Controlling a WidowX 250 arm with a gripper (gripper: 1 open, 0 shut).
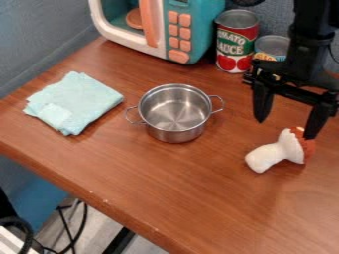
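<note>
The black gripper [291, 111] is at the right, open, its fingers hanging apart above and behind a white mushroom-like object with a red-orange top [279, 150], which lies on its side on the wooden table. A steel pot [175, 124] with two handles stands in the middle of the table, left of the gripper. Nothing shows between the fingers.
A folded light-blue cloth [74, 101] lies at the left. A toy microwave [187, 35], a red tomato can [235, 45] and another can [272, 48] stand at the back. The front of the table [185, 198] is clear.
</note>
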